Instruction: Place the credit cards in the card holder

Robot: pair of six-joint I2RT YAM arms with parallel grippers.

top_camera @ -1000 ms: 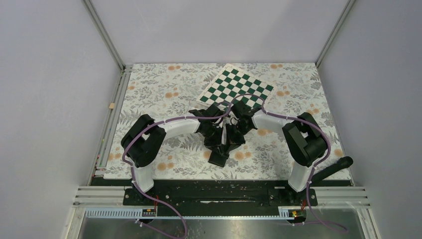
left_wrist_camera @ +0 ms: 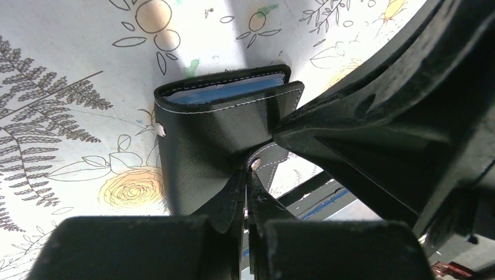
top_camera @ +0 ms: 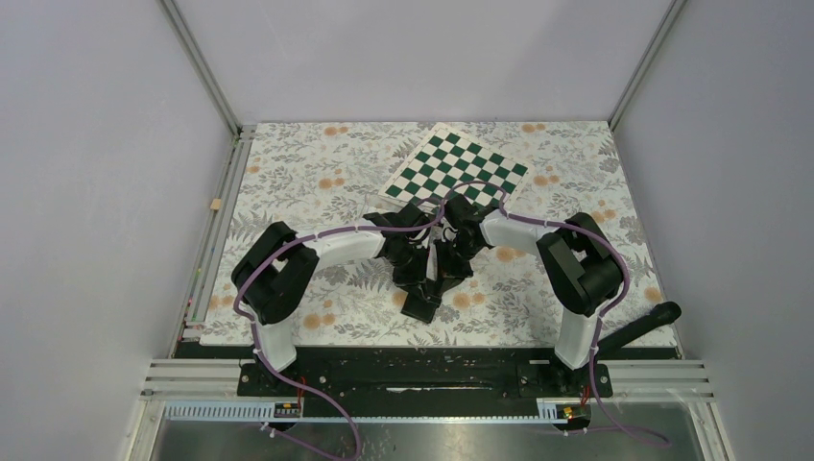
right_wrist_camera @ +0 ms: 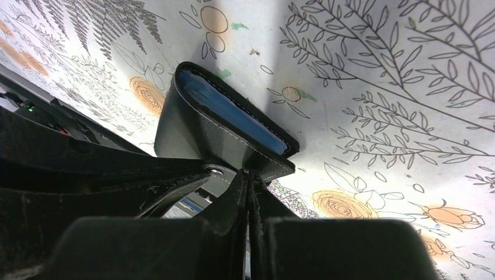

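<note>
A black leather card holder point(top_camera: 418, 307) with white stitching lies closed on the table near its front edge. Blue layers point(left_wrist_camera: 227, 90) show in its open end; whether cards are among them I cannot tell. A strap with a metal snap point(left_wrist_camera: 255, 164) reaches over the holder's side. My left gripper is shut, its tips right at that snap. From the other side, my right gripper is shut with its tips against the holder's edge by the strap. The holder's thin strap shows between the left pair of fingers. No loose card is in view.
Behind the arms lies a green-and-white checkered board point(top_camera: 456, 168). A black cylinder-like object point(top_camera: 645, 327) rests at the front right corner. Both grippers crowd together over the holder; the patterned table point(top_camera: 288, 192) is otherwise clear to the left and right.
The right arm has shifted slightly to the left, its elbow moving inward. The left arm and the holder look almost unmoved.
</note>
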